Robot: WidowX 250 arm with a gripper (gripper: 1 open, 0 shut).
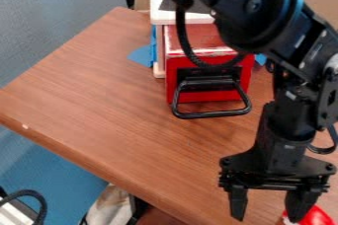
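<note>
My black gripper [271,205] hangs low at the lower right of the wooden table, fingers pointing down and spread apart. A red object with some white [317,218] lies at the bottom right edge, partly hidden by the right finger and the frame's edge. I cannot see anything held between the fingers.
A red box [192,89] with a black handle stands at the back centre, beside blue material [141,54]. The table's left half is bare. Beyond its front edge are blue floor [53,175] and some light and dark items at the lower left.
</note>
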